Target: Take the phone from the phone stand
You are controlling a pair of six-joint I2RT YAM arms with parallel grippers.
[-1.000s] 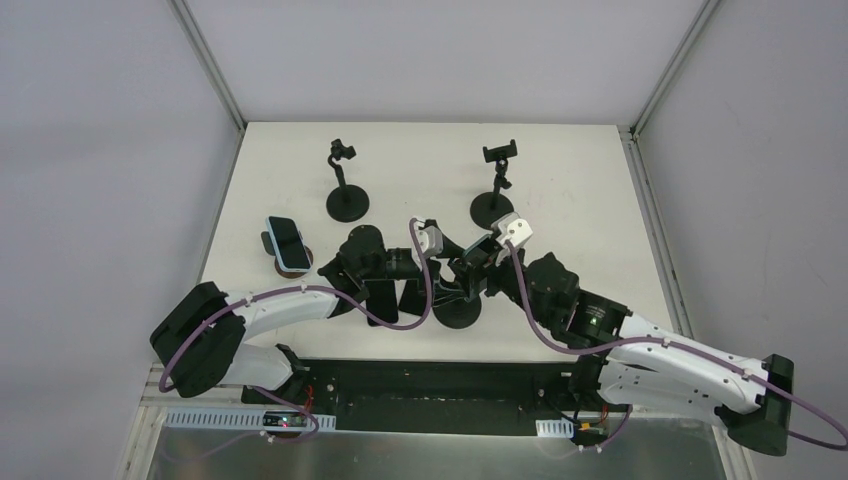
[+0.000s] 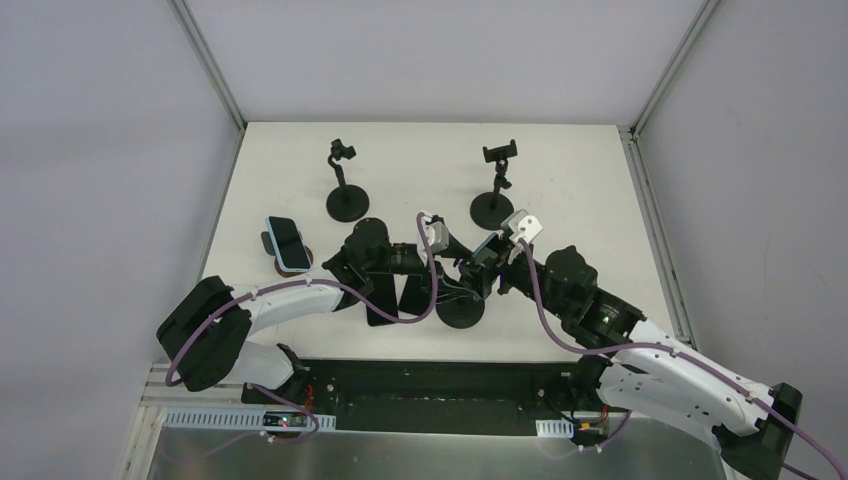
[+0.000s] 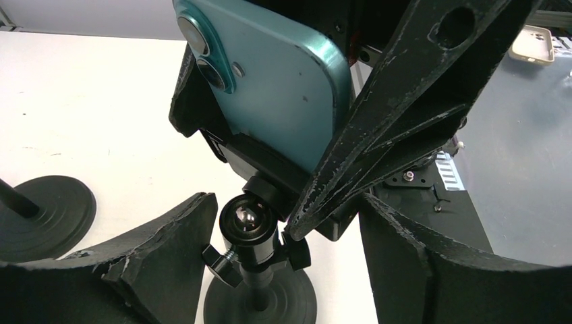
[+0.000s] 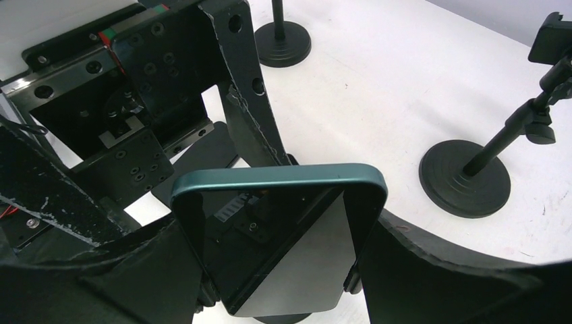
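Observation:
The teal-edged phone (image 4: 280, 175) is between the fingers of my right gripper, which press against its two sides. Its camera back (image 3: 276, 88) shows in the left wrist view, slanted in the stand's clamp (image 3: 270, 169). My left gripper stands open lower down, around the stand's ball joint (image 3: 248, 219). Its left finger (image 3: 162, 250) is close beside the joint, while a gap shows between the neck and the right finger. The round stand base (image 2: 460, 312) rests on the table near its front edge.
Two empty phone stands, left (image 2: 347, 203) and right (image 2: 492, 208), stand at the back. Another phone (image 2: 288, 244) rests on a small stand at the left. Dark flat objects (image 2: 382, 303) lie beside the stand base. The table's right side is free.
Both arms have shifted slightly to the right in the top view. The stand base has moved a little to the right with them.

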